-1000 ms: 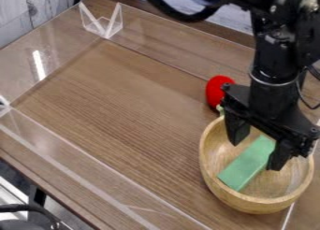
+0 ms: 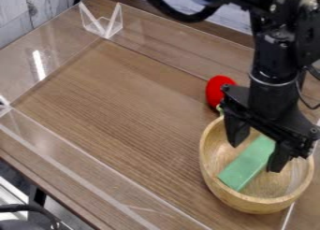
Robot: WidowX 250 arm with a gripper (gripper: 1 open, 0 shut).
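A black robot gripper (image 2: pixel 255 131) on the right reaches down over a wooden bowl (image 2: pixel 223 190). A flat green object (image 2: pixel 245 167) lies in the bowl, partly hidden beneath the gripper. The gripper's fingers stand apart above the bowl; whether anything is between them is hard to see. A red object (image 2: pixel 219 91) with a green part below it lies behind the bowl, partly covered by the arm.
The wooden table (image 2: pixel 107 117) is clear across its middle and left. A clear plastic piece with whitish edges (image 2: pixel 97 17) stands at the back left. Dark and white items sit at the lower left edge.
The gripper has shifted very slightly over the bowl. The bowl and the objects look unmoved.
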